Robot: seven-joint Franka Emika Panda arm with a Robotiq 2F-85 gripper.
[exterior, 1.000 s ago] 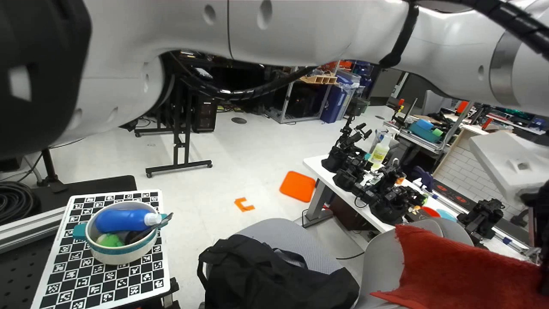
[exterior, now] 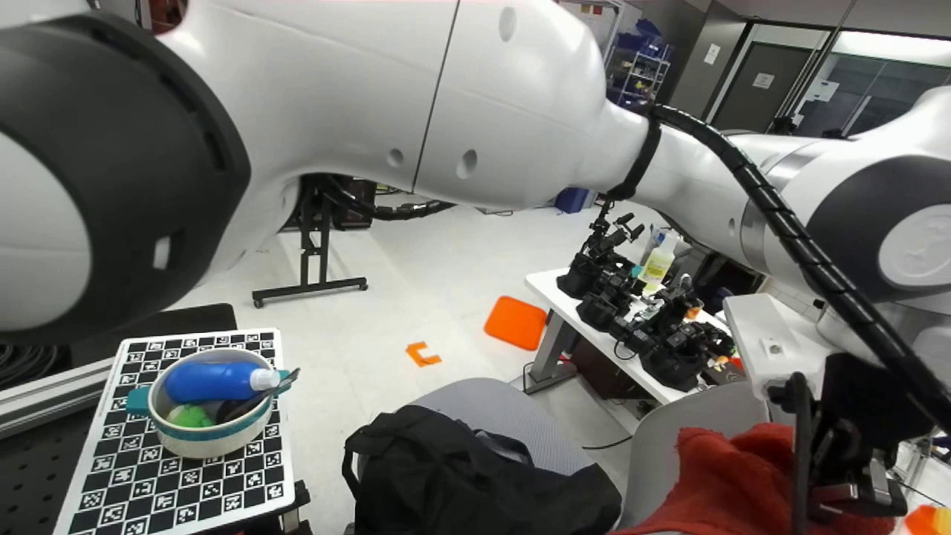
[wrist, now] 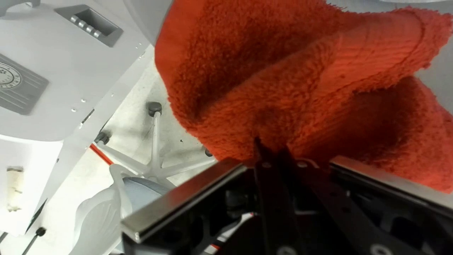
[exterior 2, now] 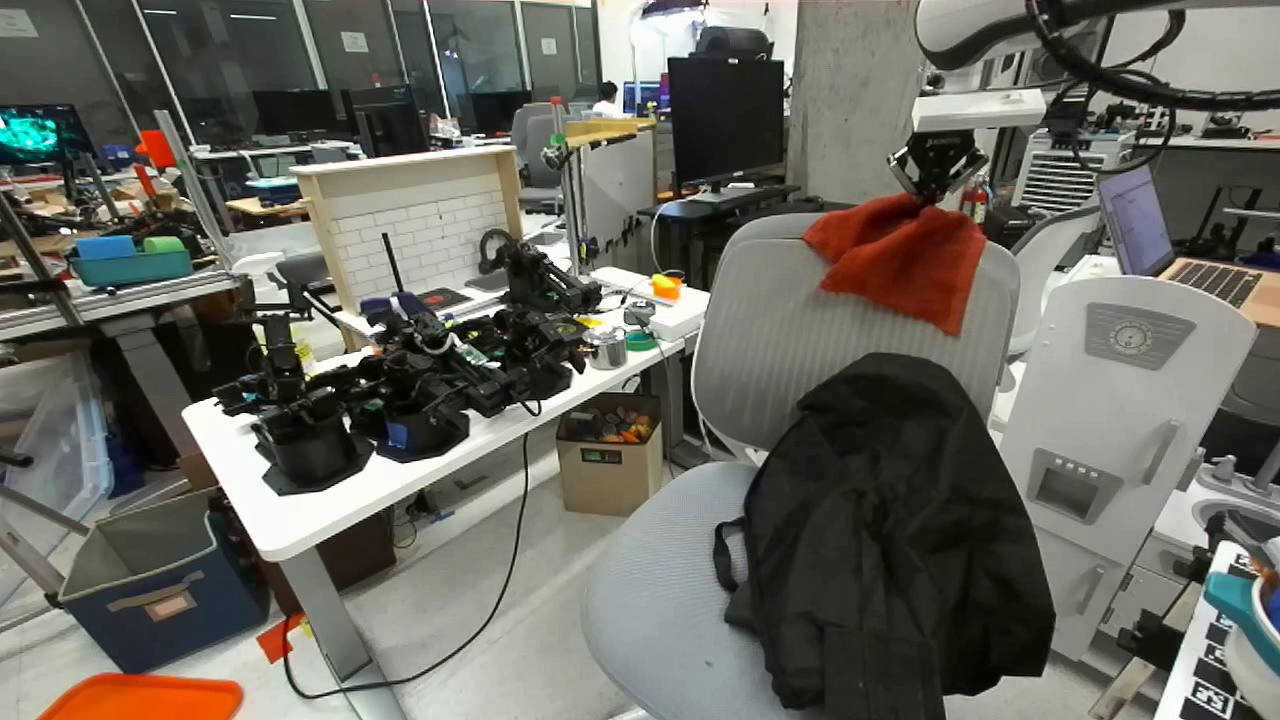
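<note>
A red terry towel (exterior 2: 908,258) hangs over the top of the grey chair's backrest, bunched upward to a peak at my gripper (exterior 2: 933,196). My gripper is shut on the towel (wrist: 263,97) in the wrist view, its dark fingertips close together against the cloth, which spreads out beyond them. From the first exterior side, the towel (exterior: 731,472) drapes at the lower right, with the gripper (exterior: 838,508) partly covering it. How much cloth lies between the fingers is hidden.
The grey chair (exterior 2: 768,348) carries a black garment (exterior 2: 900,540) on its seat. A toy kitchen (exterior 2: 1116,396) stands close by at the right. A white table (exterior 2: 288,504) bears several black devices. A pot (exterior: 209,441) with items sits on a checkered board (exterior: 125,499).
In exterior view 1 the arm has come lower and its gripper further into view. The towel, stretched out to the right before, now lies more bunched and lower by the chair's backrest.
</note>
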